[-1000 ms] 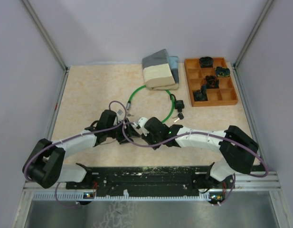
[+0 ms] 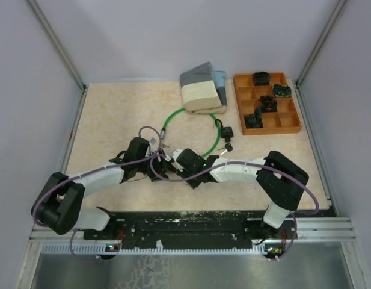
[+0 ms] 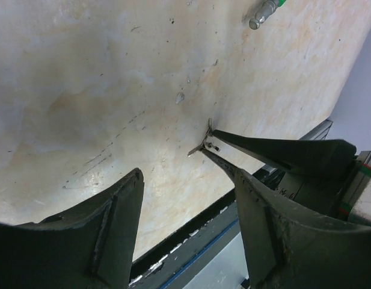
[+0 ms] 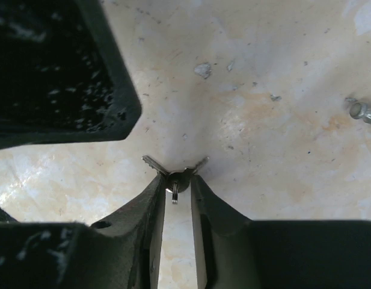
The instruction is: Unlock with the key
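Note:
A small key bunch (image 4: pixel 176 180) with blades splayed to both sides is between the fingertips of my right gripper, a short way above or on the tabletop. In the left wrist view the same keys (image 3: pixel 204 142) sit at the tips of the right gripper's long fingers. My left gripper stands part open, nothing between its fingers, facing the keys from the left. The green cable lock (image 2: pixel 173 115) with its silver end (image 3: pixel 263 13) lies behind the grippers.
A padlock (image 2: pixel 226 132) lies right of the green cable. A folded cloth (image 2: pixel 199 96) and a wooden compartment tray (image 2: pixel 275 127) are at the back. The back left of the table is clear.
My right gripper has moved down and slightly toward the back. The left arm has shifted very little.

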